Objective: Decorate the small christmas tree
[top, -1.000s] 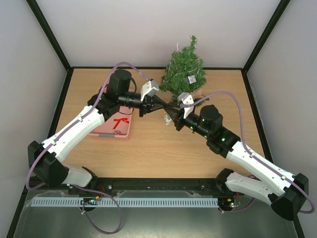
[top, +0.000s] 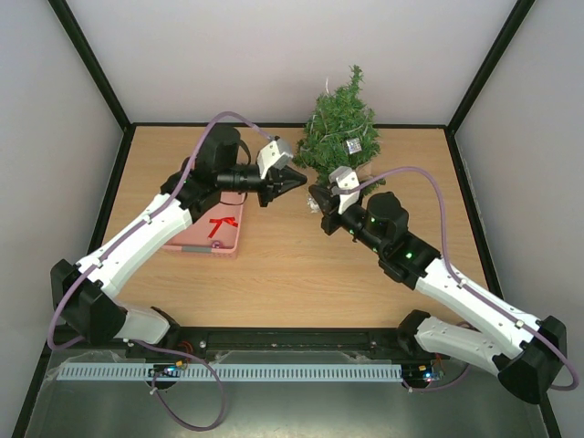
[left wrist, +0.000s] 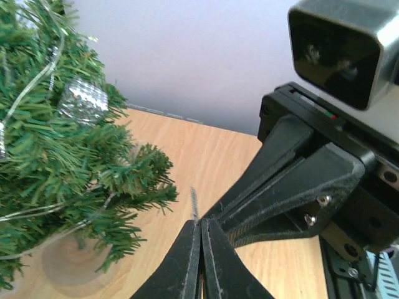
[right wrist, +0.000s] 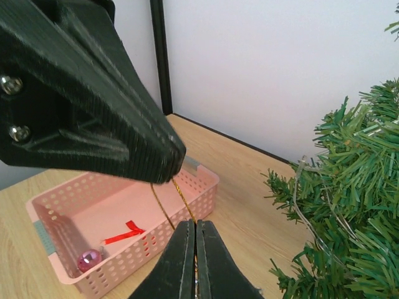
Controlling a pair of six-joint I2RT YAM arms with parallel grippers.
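Observation:
The small green Christmas tree (top: pixel 339 128) stands at the back, with silver wire and a clear cube light (left wrist: pixel 84 101) among its branches. My right gripper is shut on a thin gold string (right wrist: pixel 184 202), whose loop rises above its fingertips and passes behind a dark left finger (right wrist: pixel 140 146). Below the right gripper hangs a silvery ornament (top: pixel 313 204), mostly hidden. My left gripper is shut, close to the right fingers (left wrist: pixel 274 212) in the left wrist view; whether string lies between its tips is unclear.
A pink basket (right wrist: pixel 209 198) on the left holds a red bow (right wrist: pixel 124 233) and a pinkish bauble (right wrist: pixel 90 259). Toward the front the wooden table (top: pixel 283 283) is bare. Branches reach close beside both grippers.
My left gripper has shifted slightly up and left in the top view, opening a small gap to the right gripper's tips. The right arm has hardly moved; the tree and basket stay put.

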